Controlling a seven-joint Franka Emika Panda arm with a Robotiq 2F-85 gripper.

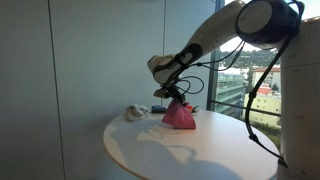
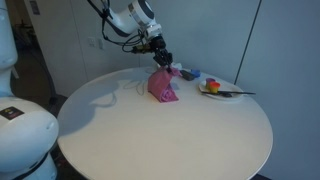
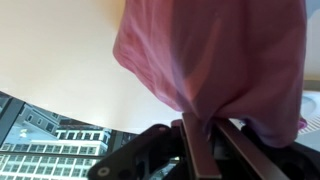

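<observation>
A pink cloth (image 1: 179, 117) hangs from my gripper (image 1: 180, 98) over the back part of the white round table (image 2: 150, 140). In exterior view 2 the cloth (image 2: 162, 87) falls in a tall, narrow shape, its lower edge at or close to the tabletop. The wrist view has the gripper shut on bunched fabric, with the cloth (image 3: 215, 55) spreading away from the fingers. The fingertips are partly covered by the folds.
Behind the cloth stands a white plate (image 2: 228, 94) with colourful items and a dark utensil on it. A pale crumpled cloth (image 1: 136, 112) and a dark object (image 1: 158, 109) lie near the back edge. The front of the table is bare.
</observation>
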